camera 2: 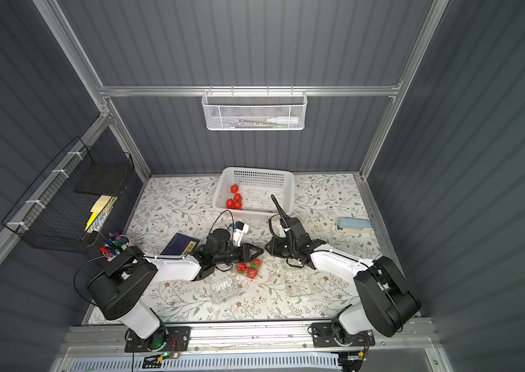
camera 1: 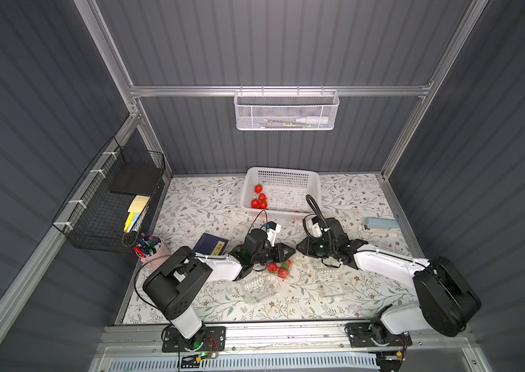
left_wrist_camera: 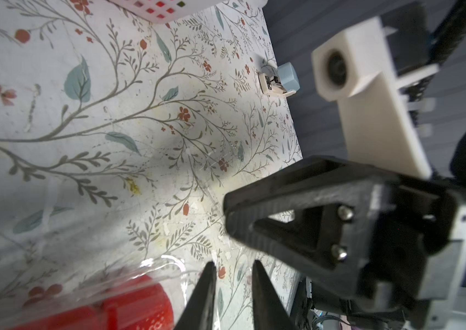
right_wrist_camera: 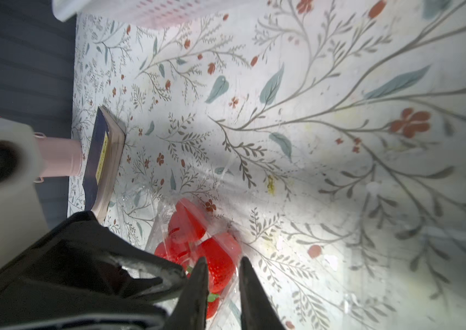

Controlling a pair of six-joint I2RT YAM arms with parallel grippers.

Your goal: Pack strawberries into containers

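Note:
A clear container [camera 1: 279, 269] holding several red strawberries [right_wrist_camera: 214, 263] sits on the table mid-front, just below my left gripper [camera 1: 289, 251]. Its fingers [left_wrist_camera: 205, 294] stand partly apart beside the container, with nothing visible between them. My right gripper [camera 1: 300, 248] faces it closely from the right. A narrow gap shows between the right fingers, but whether clear plastic lies in it cannot be made out. Another clear container [camera 1: 258, 289] lies in front of the left arm, and clear plastic [camera 1: 330, 286] lies below the right one. Several strawberries [camera 1: 258, 203] rest in the white basket [camera 1: 248, 186].
A dark blue book [camera 1: 210, 244] and a pink pen cup [camera 1: 152, 251] are at the left. At the right lies a light blue object [camera 1: 382, 223]. The two grippers nearly meet, leaving little room between them. Patterned table is free between the basket and the right wall.

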